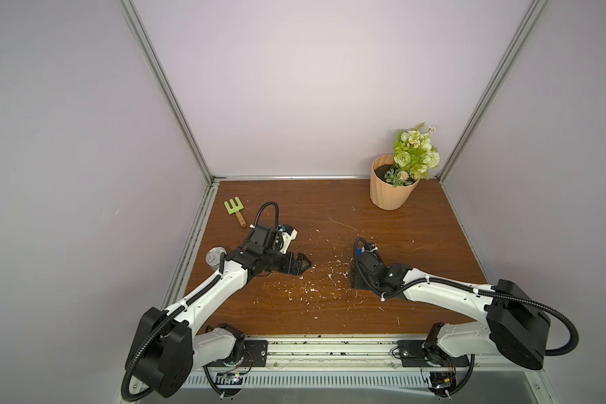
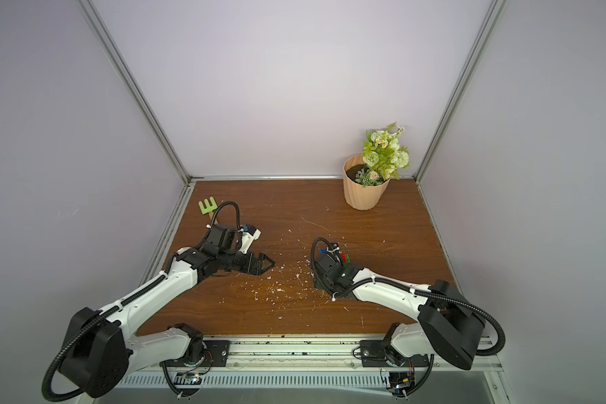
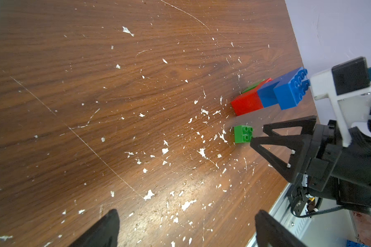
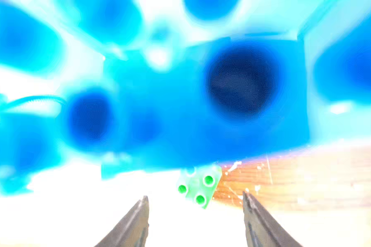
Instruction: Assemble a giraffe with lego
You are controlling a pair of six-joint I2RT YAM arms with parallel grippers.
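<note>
A red brick body (image 3: 249,100) with blue bricks (image 3: 286,91) joined to it lies on the table in the left wrist view. A flat green piece (image 3: 253,85) shows behind the red. A small green studded brick (image 3: 242,134) sits apart from them, right at the fingertips of my right gripper, which is open. In the right wrist view this green brick (image 4: 200,186) appears between and just beyond the parted fingers; the large blue area there is overexposed and hard to read. My left gripper (image 1: 308,264) is open over the table, nothing between its fingers.
White scraps litter the middle of the wooden table (image 1: 303,208). A flower pot (image 1: 389,195) stands at the back right. On the left are a green toy fork (image 1: 235,208) and a clear round item (image 1: 214,257). The back middle is free.
</note>
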